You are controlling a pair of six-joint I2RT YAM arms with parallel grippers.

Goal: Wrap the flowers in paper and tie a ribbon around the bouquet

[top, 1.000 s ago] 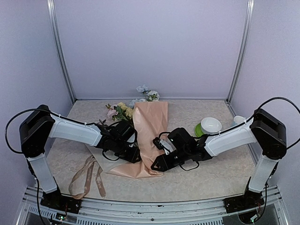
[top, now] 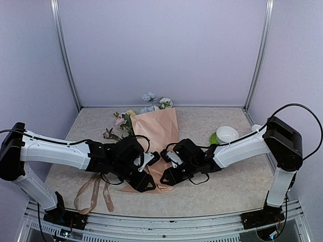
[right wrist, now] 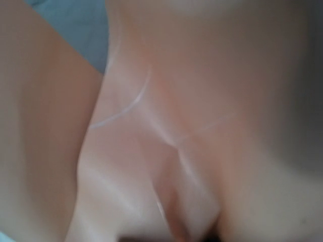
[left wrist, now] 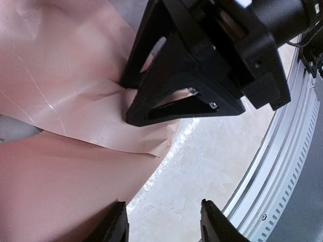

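Pink wrapping paper (top: 156, 126) covers most of the bouquet, whose flowers (top: 150, 97) stick out at the top and left. Above the paper's lower part, my left gripper (top: 145, 187) is beside my right one. Its fingers (left wrist: 117, 224) stand apart, with table showing between them and a paper fold close to one finger. My right gripper rests at the paper's lower edge, fingertips parted and paper showing between them. The right wrist view is filled by blurred paper (right wrist: 166, 116). Loose pink ribbon (top: 91, 194) lies at front left.
A white bowl (top: 227, 134) and a green plate (top: 214, 138) stand at the right. A white cup (top: 256, 128) is partly behind the right arm. Clear table lies at the front right. The two arms are very close together at the centre.
My left gripper has moved closer to the table's front edge, beside the right one. Paper now covers more of the left side, where a pale sheet showed. The right arm barely moved.
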